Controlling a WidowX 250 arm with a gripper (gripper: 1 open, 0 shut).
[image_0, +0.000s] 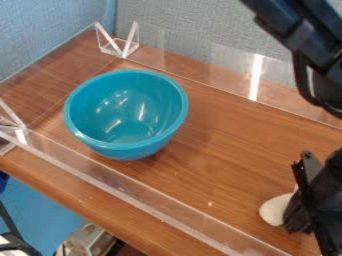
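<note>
A teal plastic bowl (127, 114) sits upright on the wooden table (201, 190), left of centre. At the lower right my black gripper (305, 205) is low over the table, partly cut off by the frame's edge. A small whitish object (274, 210) lies on the table at its left side, partly hidden behind it. The fingers are dark and overlap, so whether anything is between the fingers cannot be seen.
Clear plastic walls border the table at the back, left and front, with white angled brackets at the left corners. The wood between bowl and gripper is clear.
</note>
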